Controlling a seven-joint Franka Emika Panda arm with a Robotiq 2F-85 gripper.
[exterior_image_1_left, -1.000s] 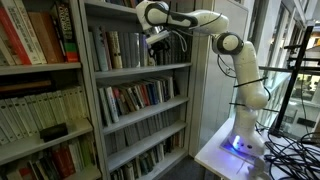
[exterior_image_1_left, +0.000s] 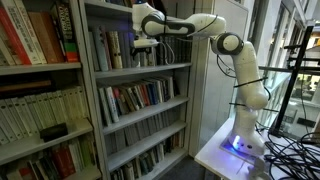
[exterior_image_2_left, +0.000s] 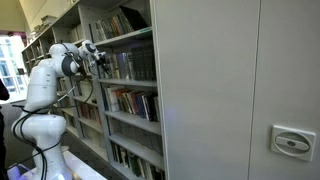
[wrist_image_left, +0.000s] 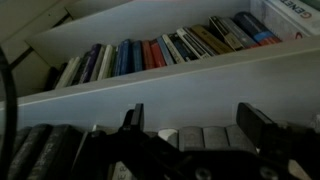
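My gripper is open, its two dark fingers spread wide in the wrist view with nothing held between them. Beyond and below the fingers runs a row of thick grey books (wrist_image_left: 208, 138). Above that row, a pale shelf edge (wrist_image_left: 180, 85) crosses the wrist view at a slant. Smaller colored books (wrist_image_left: 155, 54) line the shelf past it. From the first exterior view, the gripper (exterior_image_1_left: 141, 46) hangs high at the front of the bookcase, near the upper shelf. Its fingertips are too small there to make out against the books.
The tall grey bookcase (exterior_image_1_left: 91, 80) holds several shelves of books. A lower row of books (exterior_image_1_left: 135, 97) stands under the gripper's level. To the right is a plain pale panel (exterior_image_2_left: 205, 90). The arm's base sits on a white table (exterior_image_1_left: 218, 158).
My arm's end has moved left and a little down in the first exterior view, with the gripper's tilt changing slightly. The books and shelves look the same.
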